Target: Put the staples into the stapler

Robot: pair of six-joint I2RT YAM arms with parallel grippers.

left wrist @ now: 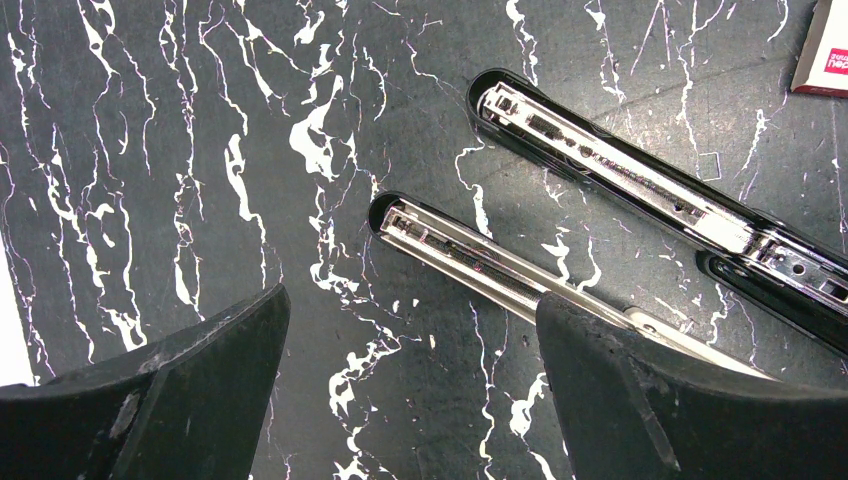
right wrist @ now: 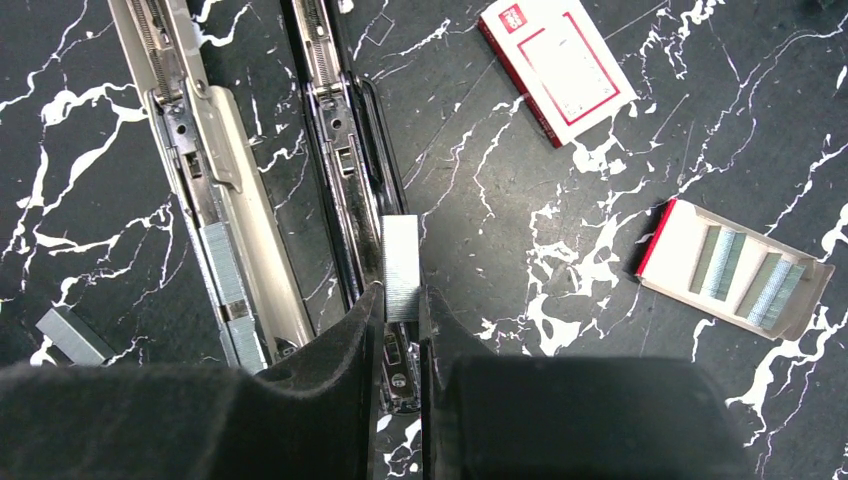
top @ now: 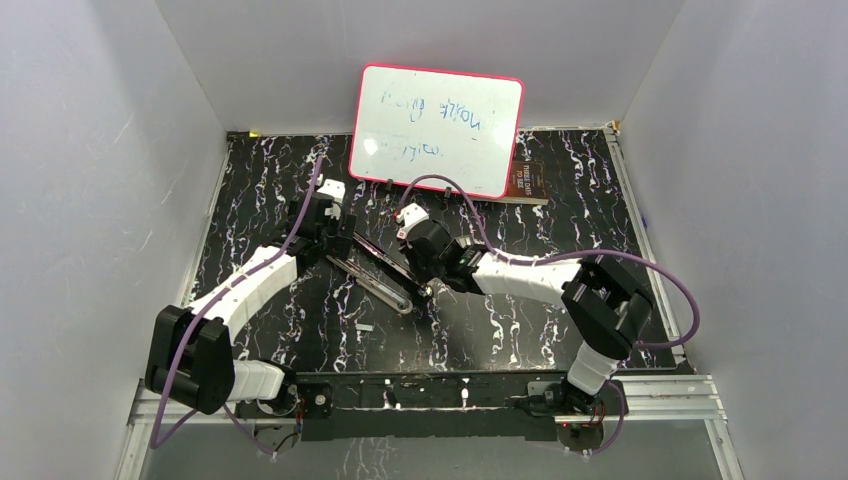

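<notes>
A black stapler (right wrist: pixel 343 190) lies opened out flat, its channel facing up. Over its near end, my right gripper is shut on a strip of staples (right wrist: pixel 401 255); whether the strip touches the channel I cannot tell. Beside it lies a white stapler (right wrist: pixel 228 230), also opened out, with staples (right wrist: pixel 220 257) in its channel. In the left wrist view, my left gripper stands open with nothing between its fingers, over the far ends of the black stapler (left wrist: pixel 610 160) and the white stapler (left wrist: pixel 470 262).
A loose staple strip (right wrist: pixel 75 336) lies left of the white stapler. To the right are a closed staple box (right wrist: pixel 565 70) and an open box (right wrist: pixel 650 280) holding several strips. A whiteboard (top: pixel 437 125) stands at the back. The table's right side is otherwise clear.
</notes>
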